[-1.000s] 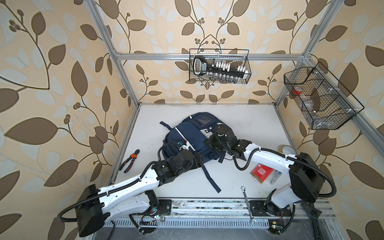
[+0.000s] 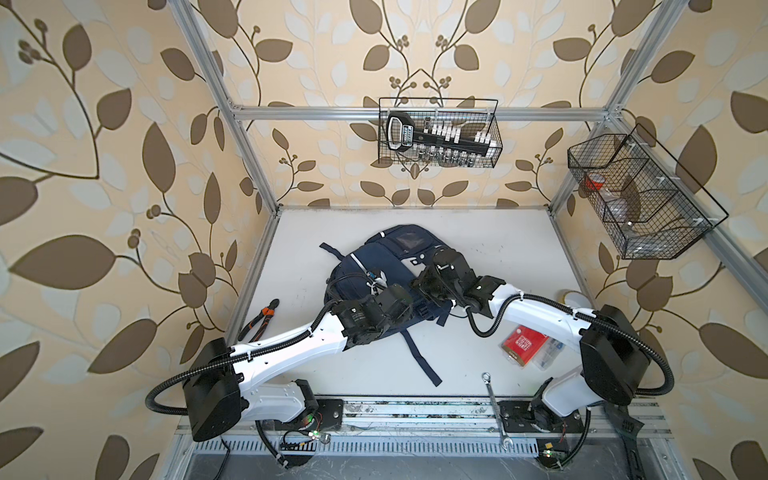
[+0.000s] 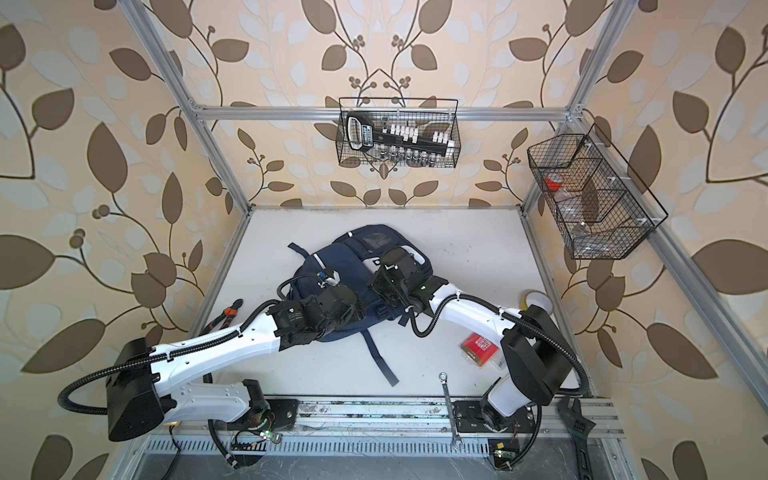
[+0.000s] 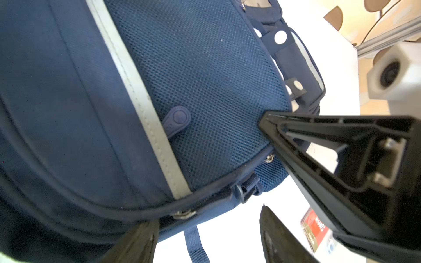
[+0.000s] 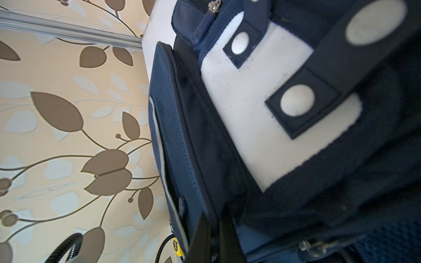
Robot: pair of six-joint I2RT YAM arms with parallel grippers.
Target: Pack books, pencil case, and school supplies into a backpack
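The navy backpack (image 2: 368,260) lies flat in the middle of the table, its mesh front, light strip and zips (image 4: 183,214) showing in the left wrist view. My left gripper hangs over its lower edge, fingers apart on either side of that view's bottom, nothing seen between them. My right gripper is shut at the backpack's right part, on the piped edge of a flap beside the white panel (image 5: 280,144); fabric is between its tips.
Pliers (image 2: 260,320) lie at the left, a red-labelled pack (image 2: 524,344) with a clear case at the right, a wrench (image 2: 492,400) at the front edge. Wire baskets (image 2: 438,132) hang on the frame. The back of the table is clear.
My left arm has moved up and right over the backpack. The right arm and the backpack look nearly unchanged.
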